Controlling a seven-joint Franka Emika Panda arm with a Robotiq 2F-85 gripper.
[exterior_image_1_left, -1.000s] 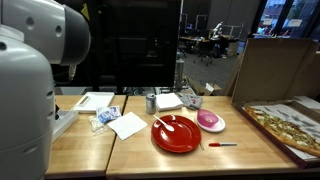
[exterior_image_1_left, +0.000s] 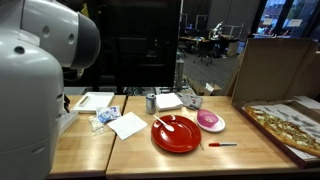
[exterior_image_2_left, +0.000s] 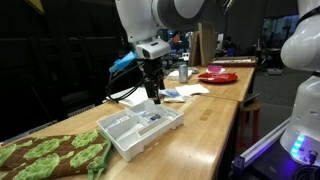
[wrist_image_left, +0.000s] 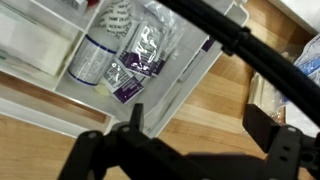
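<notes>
My gripper stands open in the wrist view, with bare table and a strip of the white tray's edge showing between its spread fingers. Below it in that view lies a white compartment tray (wrist_image_left: 52, 112), holding a clear bottle-like item (wrist_image_left: 92, 60) and shiny silver-purple packets (wrist_image_left: 146, 45). From the second exterior view, the gripper (exterior_image_2_left: 156, 92) points down just above the tray (exterior_image_2_left: 125, 138), near its far side. Whether it touches anything there is hard to tell. In the first exterior view the arm fills the left side and the gripper is out of sight.
A red plate (exterior_image_1_left: 176, 134) with a white spoon, a pink bowl (exterior_image_1_left: 209, 119), a red-capped marker (exterior_image_1_left: 222, 145), a can (exterior_image_1_left: 151, 103) and white paper (exterior_image_1_left: 127, 125) occupy the table. An open pizza box (exterior_image_1_left: 290, 125) stands right. Green-brown cloth (exterior_image_2_left: 55, 158) lies beside the tray.
In the first exterior view, the arm has shifted a little to the right since one second ago. The table objects stay put.
</notes>
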